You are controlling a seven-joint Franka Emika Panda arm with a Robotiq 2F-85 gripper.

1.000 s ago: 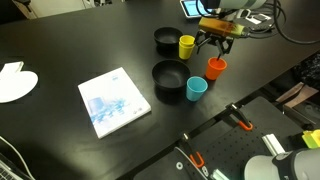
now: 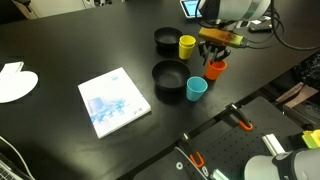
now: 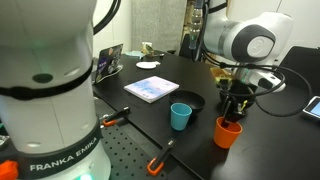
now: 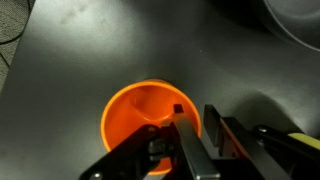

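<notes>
An orange cup [image 2: 215, 69] stands upright near the right side of the table, its open mouth facing up. My gripper is right over that cup, pointing down, with a small gap between its fingers. In the wrist view one finger [image 4: 180, 120] overlaps the mouth of the orange cup [image 4: 125, 112], and the other finger lies at or just outside the right part of the rim. Whether either touches the rim cannot be told. Exterior view 2 has the fingertips low at the cup's mouth [image 3: 228, 127]. I see nothing held clear of the table.
A teal cup [image 2: 196, 89] and a black bowl [image 2: 171, 75] stand close by. A yellow cup [image 2: 186, 46] and a second dark bowl [image 2: 168, 39] are behind them. Farther left lie a white board [image 2: 113, 101] and a white plate [image 2: 15, 86].
My gripper has come down a little toward the orange cup and its fingers look closer together. The cups, bowls and board have stayed in place.
</notes>
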